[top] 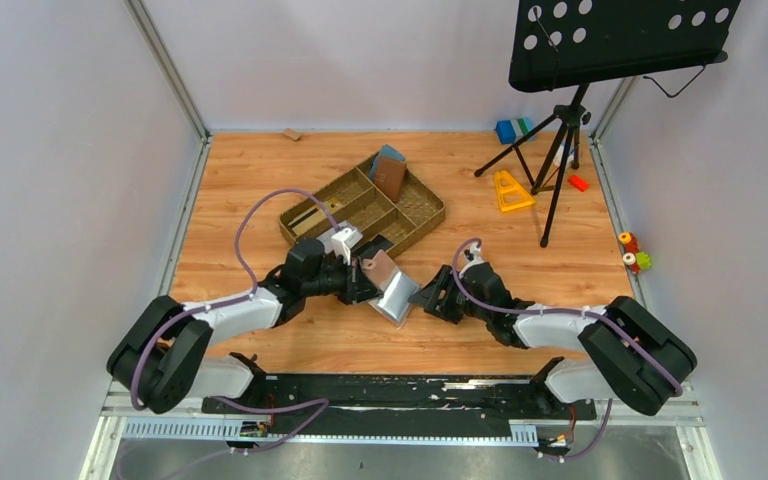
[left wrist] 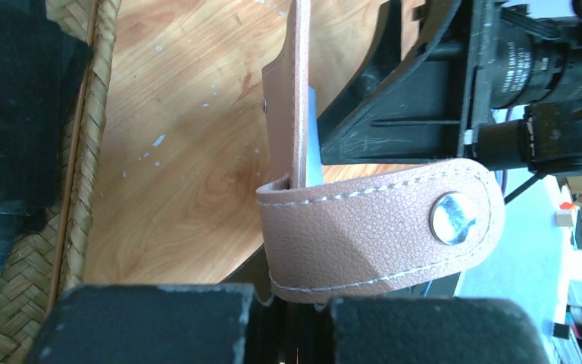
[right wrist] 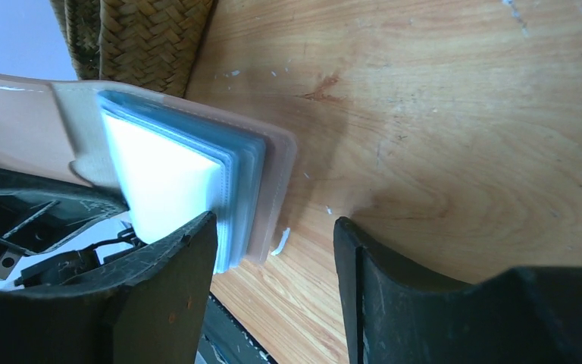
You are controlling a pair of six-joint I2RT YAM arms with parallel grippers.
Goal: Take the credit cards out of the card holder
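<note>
A pinkish-brown leather card holder [left wrist: 364, 235] with a round metal snap hangs from my left gripper, which is shut on its strap end. Its cover is spread, and clear bluish sleeves [right wrist: 246, 182] show inside, glare-white on the front one. In the top view the holder [top: 380, 270] is between the two hands, over the table's middle. My right gripper stands open just beside the sleeves' edge, bare wood showing between its fingers. Any cards within the sleeves cannot be told apart.
A woven divided tray [top: 430, 210] lies behind the hands, holding a brown wallet [top: 390, 177] and dark flat items. A black music stand [top: 560, 130] and a yellow triangle [top: 510, 190] are at the back right. Front right table is clear.
</note>
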